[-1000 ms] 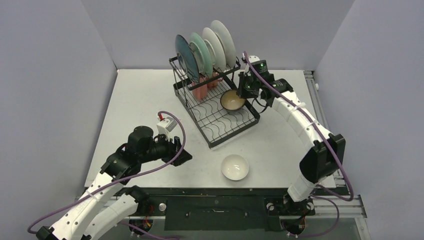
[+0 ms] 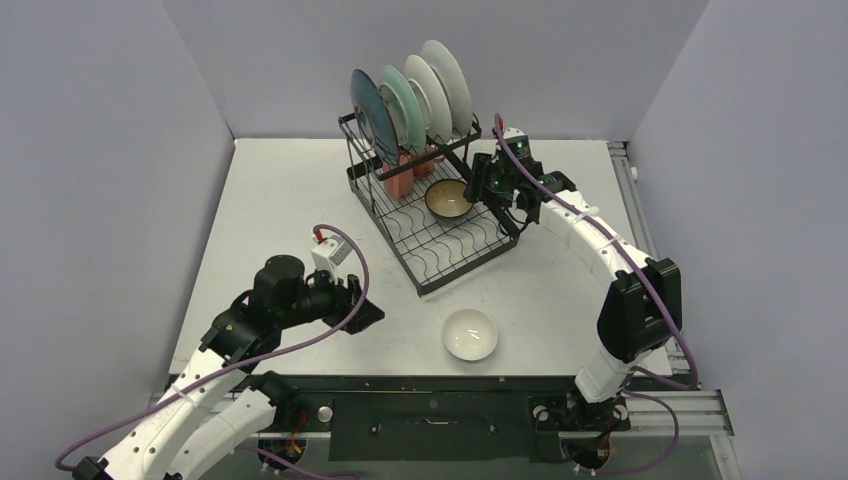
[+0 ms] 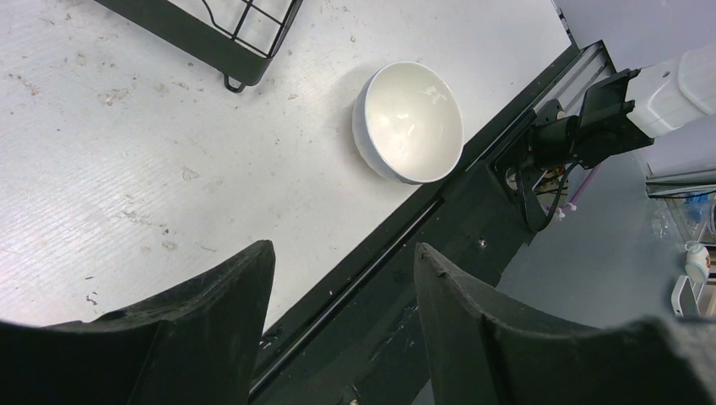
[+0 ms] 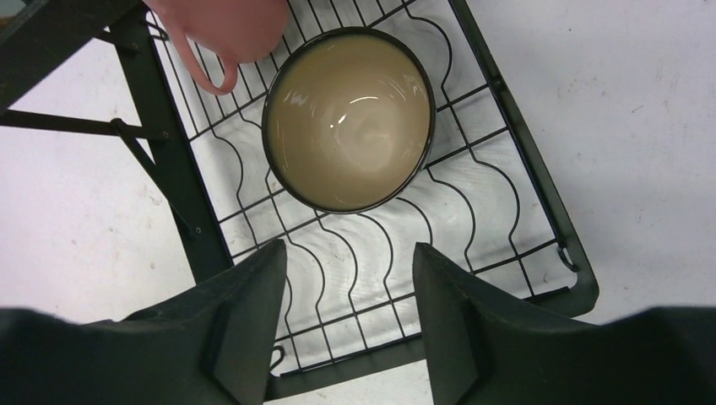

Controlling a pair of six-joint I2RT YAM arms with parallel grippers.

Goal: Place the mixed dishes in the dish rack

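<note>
On the lower tier of the black dish rack [image 2: 458,278], a tan bowl with a dark rim [image 2: 448,199] rests, tilted toward the front. My right gripper [image 2: 478,178] is at the bowl's right side in the top view. In the right wrist view its fingers [image 4: 253,321] stand apart, with rack wires between them and the tan bowl [image 4: 350,122] beyond the tips. A white bowl [image 2: 470,335] sits on the table in front of the rack. To its left my left gripper [image 2: 372,310] is open and empty above the table; its wrist view shows the white bowl [image 3: 412,122] past the fingertips.
Blue, green and white plates [image 2: 447,88] stand upright on the rack's upper tier. Pink cups [image 2: 398,182] sit below them, one close to the tan bowl. The front of the lower tier is empty. Bare table [image 2: 265,210] lies to the rack's left.
The tan bowl has shifted left toward the pink cups. My right gripper has moved slightly, staying at the bowl's right side. The left arm is nearly still.
</note>
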